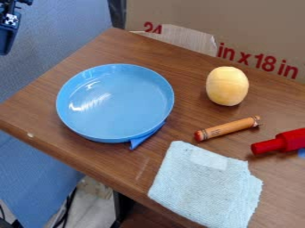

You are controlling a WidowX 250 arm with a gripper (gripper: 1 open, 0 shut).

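The dark gripper [7,25] is only partly in frame at the upper left corner, off the table and away from the objects; its fingers are too cut off to tell open or shut. A blue plate [114,100] lies on the left of the wooden table [48,120], with a small blue piece [143,139] poking out beneath its front edge. A pale yellow round object [226,85] sits behind an orange crayon-like stick [226,126]. A red object [276,142] lies at the right edge. A light blue folded cloth [202,187] covers the front right.
A cardboard box [238,36] stands along the back of the table. The table is bare around the plate's back and left, and between the plate and the yellow object. The left table edge drops to a blue surface [36,178] and some cables.
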